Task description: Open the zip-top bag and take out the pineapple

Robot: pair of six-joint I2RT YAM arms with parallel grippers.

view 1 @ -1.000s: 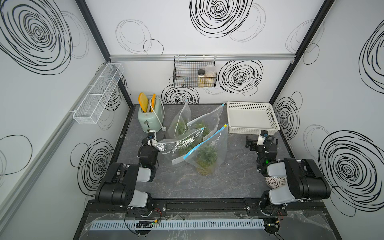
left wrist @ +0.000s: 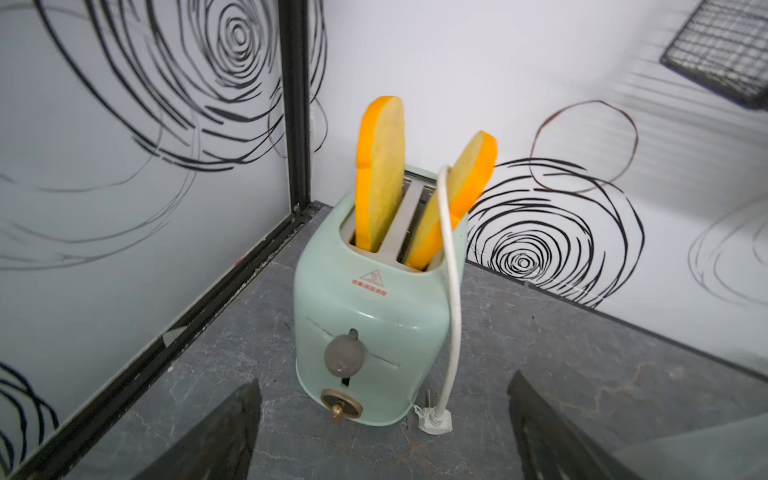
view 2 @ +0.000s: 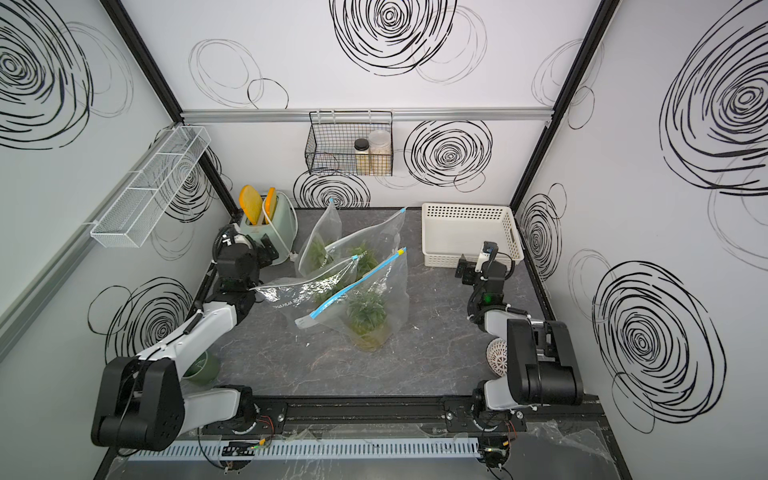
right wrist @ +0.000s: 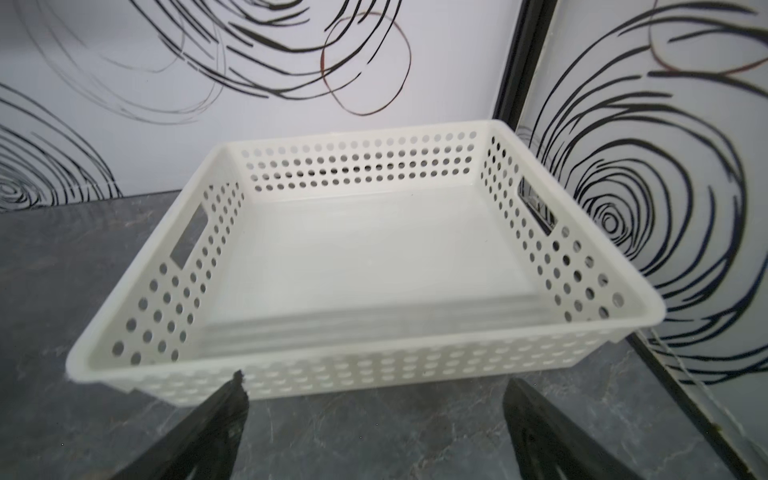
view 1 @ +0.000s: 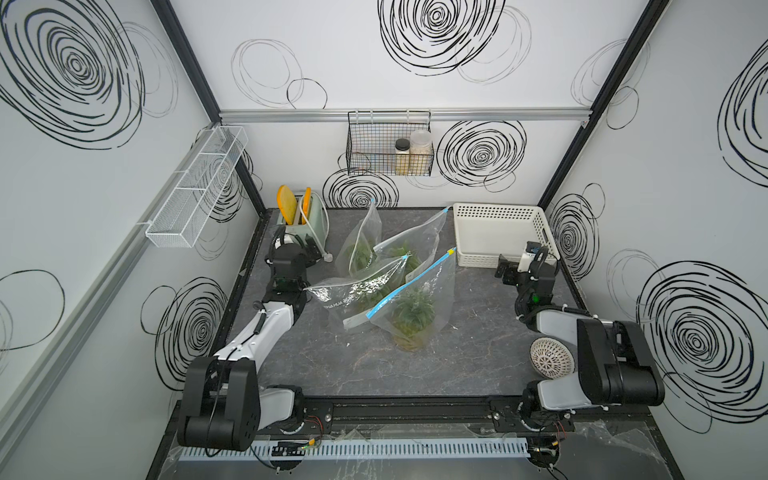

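Note:
Clear zip-top bags stand in a group at mid-table, each with green, leafy pineapple-like contents. The front bag point(view 1: 432, 292) has a blue zip strip point(view 1: 400, 289) with a yellow slider point(view 1: 451, 251) at its upper right end; its zip looks closed. Inside it is a pineapple point(view 1: 413, 316), green leaves over a yellowish base. My left gripper is open, empty, in front of the toaster and left of the bags. My right gripper is open and empty, by the front side of the white basket. Neither touches the front bag.
A mint toaster point(left wrist: 372, 312) with bread slices and a white cord stands at the back left. An empty white basket point(right wrist: 360, 352) sits back right. A round lattice piece point(view 1: 552, 357) lies front right, a green pot point(view 2: 202, 367) front left. The centre front of the table is clear.
My left arm has extended forward and swung up in front of the toaster. The right arm has shifted slightly forward and to the right. The bags have not moved.

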